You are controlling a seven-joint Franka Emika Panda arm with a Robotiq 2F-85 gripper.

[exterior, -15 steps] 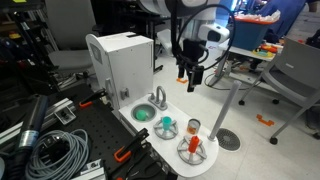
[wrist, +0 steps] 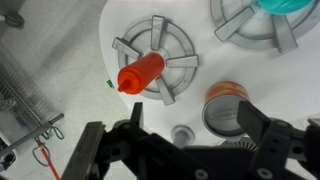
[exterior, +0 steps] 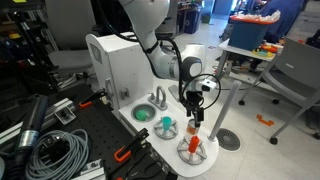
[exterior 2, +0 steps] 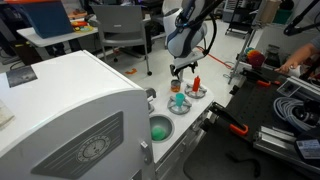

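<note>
My gripper is open, pointing down, its black fingers (wrist: 268, 145) wide apart and nothing gripped between them. A copper-coloured can (wrist: 228, 108) stands just ahead of them in the wrist view, nearer the right finger. From outside, the gripper (exterior: 197, 103) hangs just above that can (exterior: 193, 126). The red bottle (wrist: 141, 73) rests on a grey burner ring (wrist: 180, 45). On the other burner is a teal cup (exterior: 167, 122); the wrist view shows only part of it.
The sink (exterior 2: 160, 129) holds something green, with a silver faucet (exterior: 160, 97) beside it. A white cabinet (exterior: 122, 70) stands behind the sink. Near the can rises a pale upright post (exterior: 228, 105). White counter lies bare between the burners.
The arm has come down steadily over the past second, from high above the counter to just over the copper can. The can, bottle and cup look unmoved.
</note>
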